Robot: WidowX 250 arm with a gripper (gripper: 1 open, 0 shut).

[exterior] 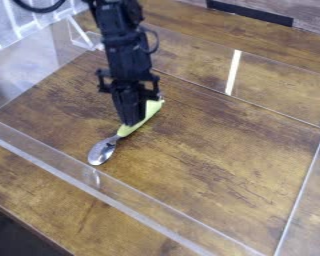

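A spoon with a pale green handle (140, 124) and a metal bowl (100, 153) lies diagonally on the wooden surface inside a clear-walled enclosure. The black gripper (127, 112) hangs over the handle, its lower end hiding part of it. The gripper looks shut; whether it touches the handle cannot be told.
Clear low walls (149, 226) edge the wooden floor (223, 165) on its sides. The floor to the right of the spoon is bare. A dark strip (250, 14) lies at the back.
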